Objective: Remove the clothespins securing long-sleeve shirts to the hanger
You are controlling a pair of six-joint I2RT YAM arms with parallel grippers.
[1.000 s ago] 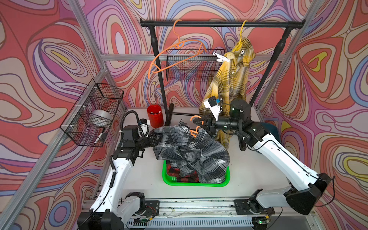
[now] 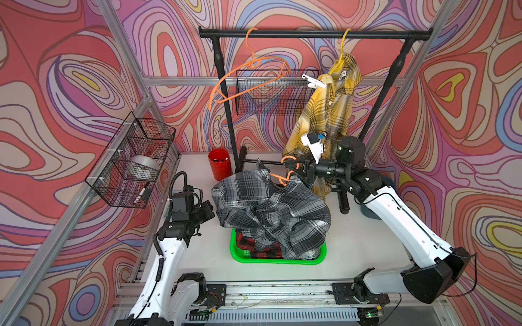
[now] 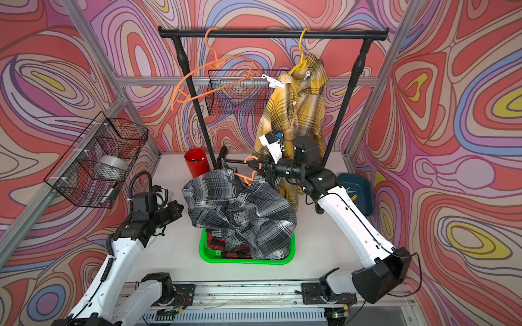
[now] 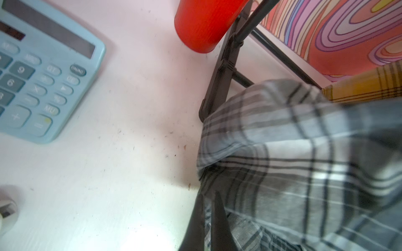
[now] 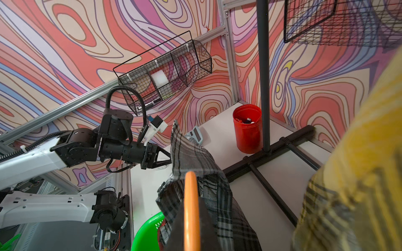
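A grey plaid shirt is bunched over the green basket, draped on an orange hanger. My right gripper is shut on that hanger near its hook. My left gripper has its fingertips together with nothing held between them; the shirt's fabric lies just right of it, outside the fingers. On the rack's right side, a yellow plaid shirt hangs from a yellow hanger. White clothespins show at its shoulders. No clothespin is visible on the grey shirt, whose folds hide much of its hanger.
An empty orange hanger hangs at the rack's left. A red bucket stands behind the grey shirt. Red plaid cloth lies in the green basket. A light-blue calculator rests on the table, which is clear at front right.
My left gripper closed at the left edge of the grey shirt but caught none of the fabric. My left gripper has drawn away leftward, leaving a gap from the grey shirt. My right gripper has shifted right with the hanger, and the shirt's top has followed slightly.
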